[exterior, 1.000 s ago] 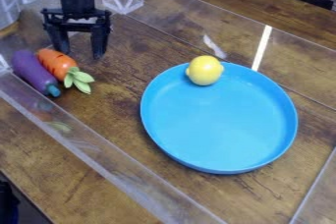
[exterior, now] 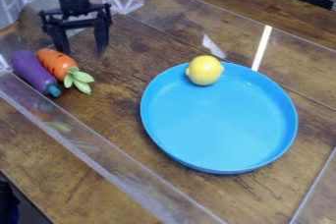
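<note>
A black gripper (exterior: 77, 33) hangs at the upper left, above and behind the orange toy carrot (exterior: 58, 65), with its fingers spread open and no object seen between them. The carrot, with pale green leaves, lies beside a purple toy eggplant (exterior: 34, 72) at the left. A yellow ball-like toy (exterior: 203, 70) sits at the upper rim of a large blue plate (exterior: 218, 126) on the right.
The wooden surface (exterior: 144, 31) is clear between the gripper and the plate and behind it. Clear plastic walls (exterior: 92, 159) edge the area at the left and front. A small whitish mark shows behind the yellow toy.
The gripper has shifted a little to the left, toward the spot above the carrot, and appears turned. The toys and plate have not moved.
</note>
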